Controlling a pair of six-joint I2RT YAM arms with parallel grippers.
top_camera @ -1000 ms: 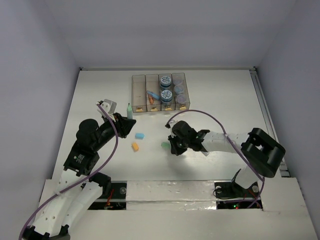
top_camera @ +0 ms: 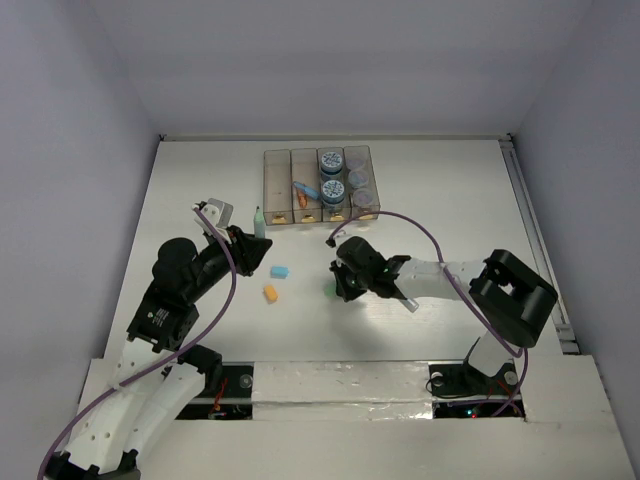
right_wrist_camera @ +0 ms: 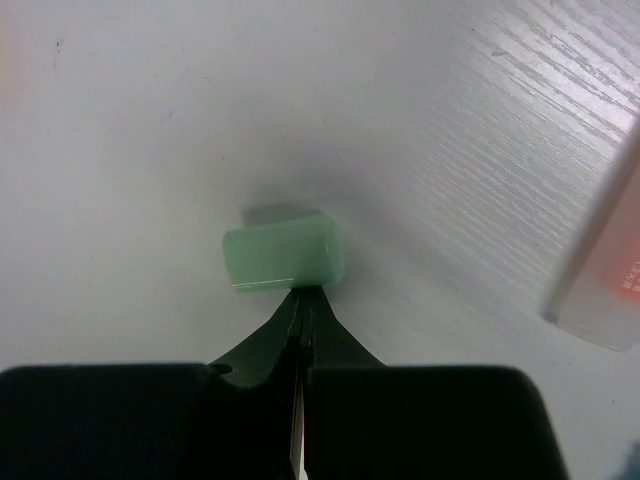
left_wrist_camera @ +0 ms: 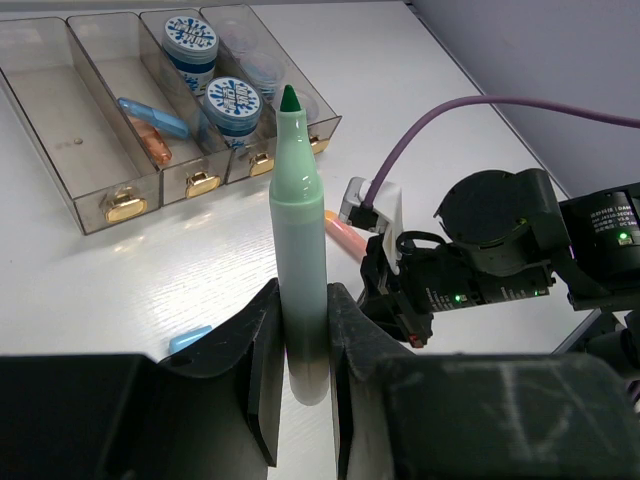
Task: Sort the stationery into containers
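Observation:
Upright between the fingers of my left gripper is a green marker (left_wrist_camera: pixel 300 250), its dark green tip pointing up and uncovered. In the right wrist view the green marker cap (right_wrist_camera: pixel 283 253) lies on the white table. My right gripper is shut with nothing between its fingers; the cap sits just beyond the fingertips, seeming to touch them. From above, the right gripper (top_camera: pixel 343 290) hides part of the cap. The clear organizer (top_camera: pixel 277 190) at the back has four compartments; a blue and an orange marker lie in one, two blue-lidded jars in another.
A blue cap (top_camera: pixel 279 272) and an orange cap (top_camera: pixel 270 293) lie on the table between the arms. In the left wrist view an orange marker (left_wrist_camera: pixel 345 236) lies beside the right arm. The table's far right is clear.
The right arm has shifted slightly left overall, staying shut. The left arm and its marker have not moved.

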